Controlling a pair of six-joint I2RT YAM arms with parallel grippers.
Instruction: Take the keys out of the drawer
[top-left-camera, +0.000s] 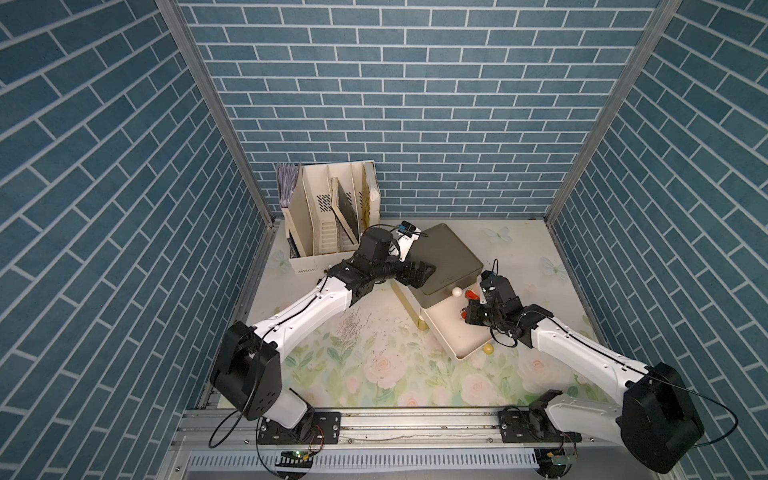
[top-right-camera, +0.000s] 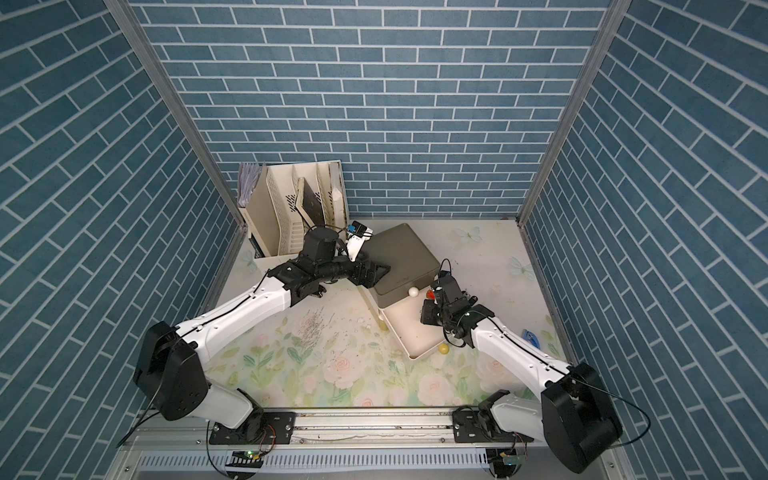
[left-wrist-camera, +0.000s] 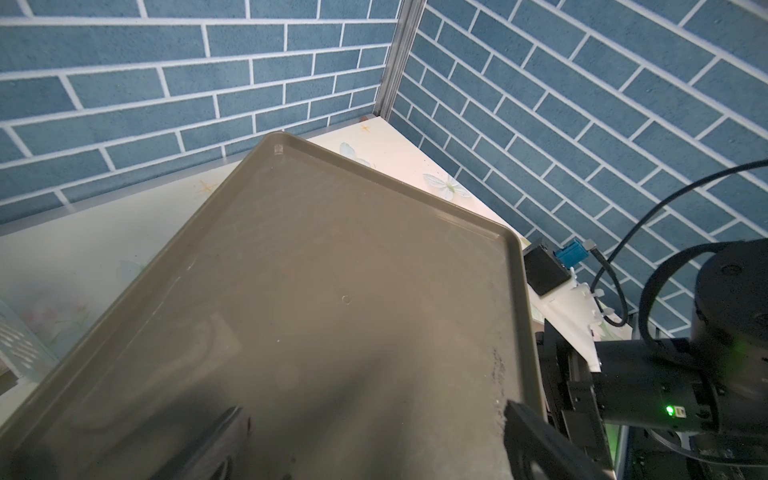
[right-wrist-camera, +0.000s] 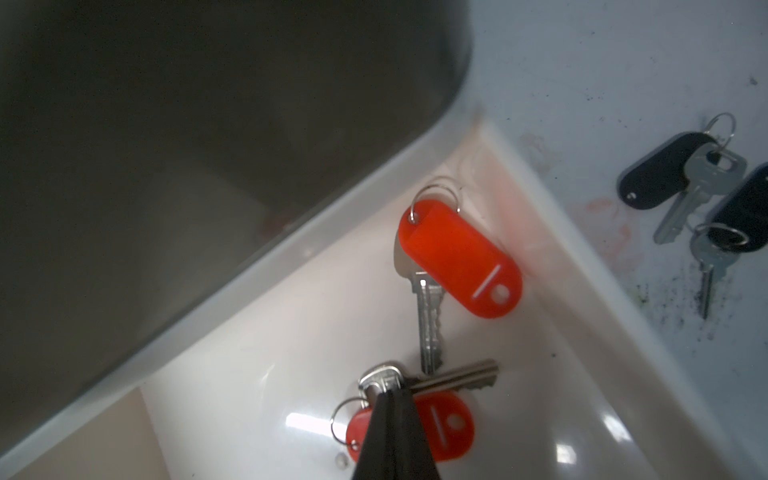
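Observation:
The open white drawer (top-left-camera: 448, 332) juts from under a grey lid (left-wrist-camera: 344, 272). Inside it, a red-tagged key (right-wrist-camera: 460, 256) lies in the far corner; a second red-tagged key (right-wrist-camera: 448, 424) lies nearer, under my right gripper, which is shut, its fingertips over that tag; I cannot tell if they touch it. My left gripper hangs over the grey lid, its fingers apart and open, nothing seen between them.
Two black-tagged keys (right-wrist-camera: 664, 168) lie outside the drawer on the right. A white slotted rack (top-left-camera: 328, 208) stands at back left. A yellow ball (top-left-camera: 488, 349) sits by the drawer's front. The back right of the table is clear.

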